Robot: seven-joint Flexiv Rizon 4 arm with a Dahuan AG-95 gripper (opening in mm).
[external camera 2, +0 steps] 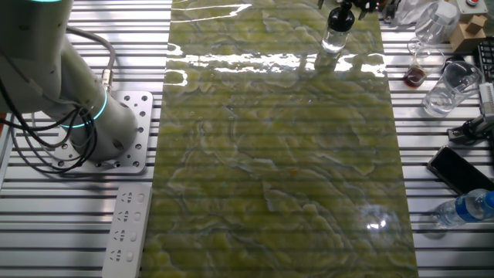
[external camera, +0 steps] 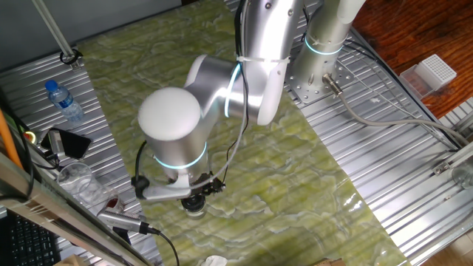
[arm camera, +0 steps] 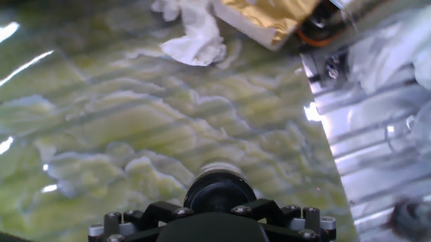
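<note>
A small clear bottle with a black top point(external camera 2: 336, 38) stands upright on the green marbled sheet point(external camera 2: 270, 147), near its far edge in exterior view 2. In the wrist view its black top point(arm camera: 219, 193) shows just beyond my gripper, whose dark fingers lie to either side of the bottle's near part. Exterior view 1 has the gripper point(external camera: 198, 193) low over the bottle point(external camera: 195, 211), partly covering it. Whether the fingers touch the top or are apart from it is hidden by the dark parts at the bottom of the wrist view.
A crumpled white tissue point(arm camera: 195, 42) and a gold packet point(arm camera: 269, 17) lie farther along the sheet. Glass beakers point(external camera 2: 451, 89), a phone point(external camera 2: 461, 171) and a water bottle point(external camera 2: 465, 208) line one side. A power strip point(external camera 2: 126, 232) sits opposite. Mid-sheet is clear.
</note>
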